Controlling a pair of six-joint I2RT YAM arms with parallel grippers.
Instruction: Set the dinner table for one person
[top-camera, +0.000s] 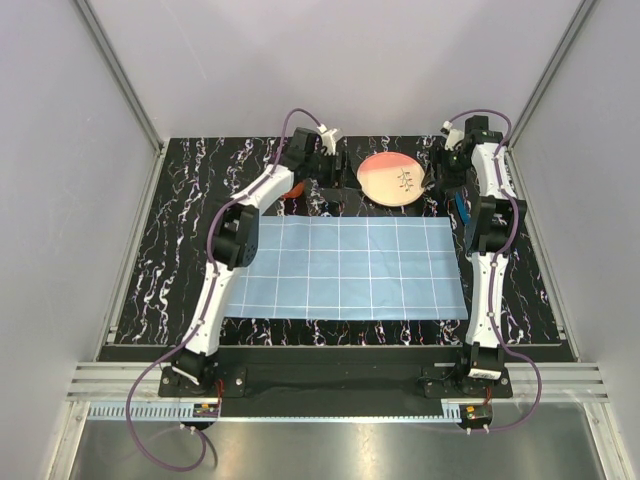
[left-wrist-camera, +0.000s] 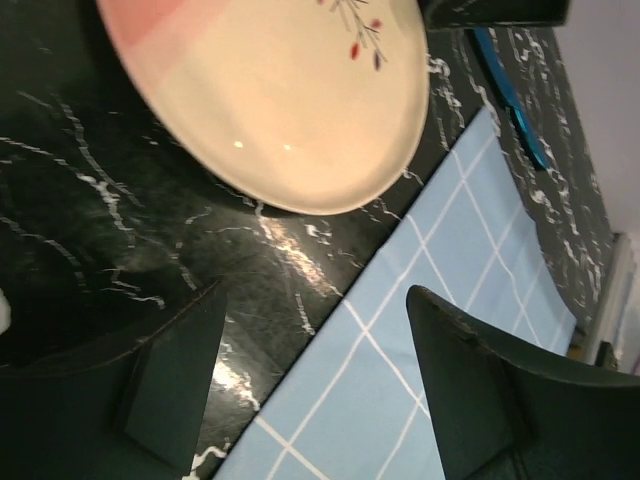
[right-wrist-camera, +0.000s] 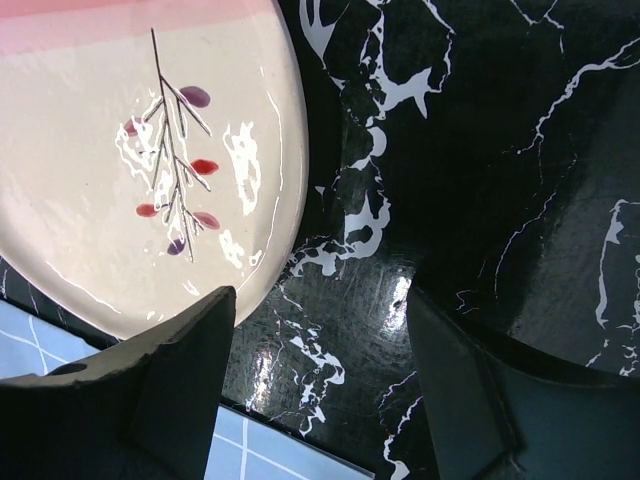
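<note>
A cream plate (top-camera: 392, 180) with a pink segment and a sprig pattern lies on the dark marbled table, just behind the blue checked placemat (top-camera: 350, 268). To its left hangs my left gripper (top-camera: 341, 172), its fingers apart and nothing between them. In the left wrist view the plate (left-wrist-camera: 290, 110) is ahead of those fingertips, clear of them. My right gripper (top-camera: 437, 168) stands open by the plate's right edge. In the right wrist view the plate's rim (right-wrist-camera: 295, 190) passes near the left fingertip; whether they touch I cannot tell.
An orange-red item (top-camera: 295, 190) sits partly hidden under my left arm. A blue utensil (top-camera: 461, 208) lies right of the plate, beside my right arm. The placemat is bare, and the table's left side (top-camera: 165, 240) is free.
</note>
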